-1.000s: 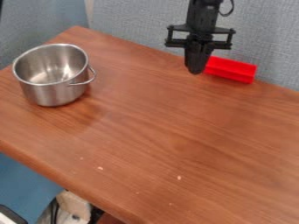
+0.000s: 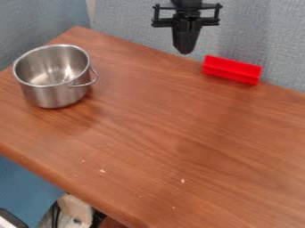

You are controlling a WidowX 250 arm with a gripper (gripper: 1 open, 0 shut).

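Note:
My black gripper (image 2: 186, 36) hangs high at the top centre of the camera view, above the back of the table and left of a red block (image 2: 233, 70). I cannot tell whether its fingers are open or shut. The red block lies near the back edge against the grey wall. A steel pot (image 2: 53, 77) with a wire handle stands on the left side of the wooden table (image 2: 167, 156).
Grey padded walls line the back and left. The middle and front of the table are bare. Past the front-left edge, some loose items and cables lie below.
My gripper has risen and moved left, away from the red block. The block and the pot look unmoved.

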